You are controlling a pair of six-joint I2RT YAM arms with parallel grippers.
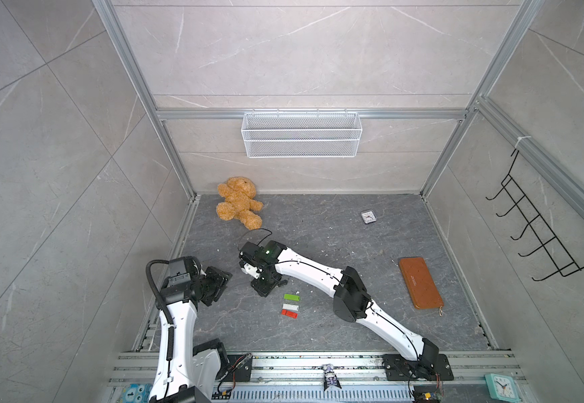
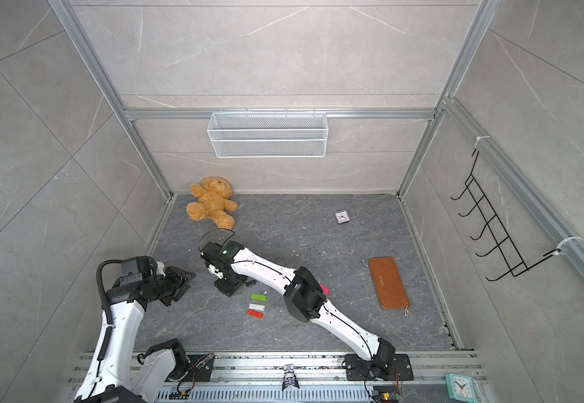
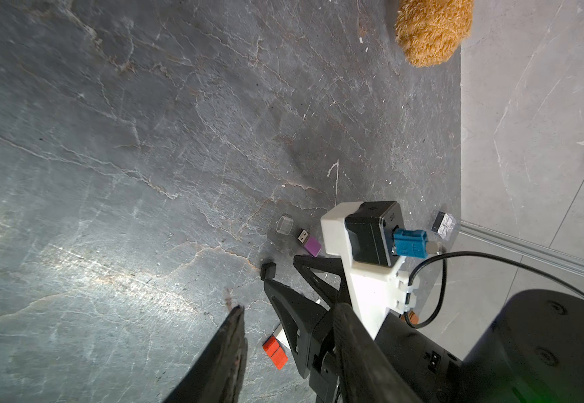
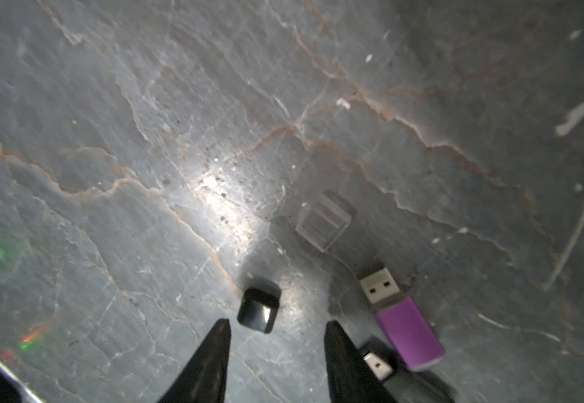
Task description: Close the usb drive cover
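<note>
A small black cap (image 4: 258, 310) lies on the dark stone table, just beyond and between my right gripper's fingertips in the right wrist view. The black usb drive (image 4: 378, 366), its metal plug bare, is partly hidden by the right-hand finger (image 4: 349, 356). A purple usb drive (image 4: 409, 332) with a bare plug lies beside it, and a clear cap (image 4: 323, 221) rests farther off. My right gripper is open above the table, with nothing held. My left gripper is open and empty at the left side, apart from these pieces.
Green (image 1: 292, 297), white (image 1: 290, 307) and red (image 1: 289, 313) pieces lie in a column in front of the right gripper. A teddy bear (image 1: 239, 203) sits at the back left, a brown wallet (image 1: 421, 282) at the right. The middle right table has the brown wallet on it.
</note>
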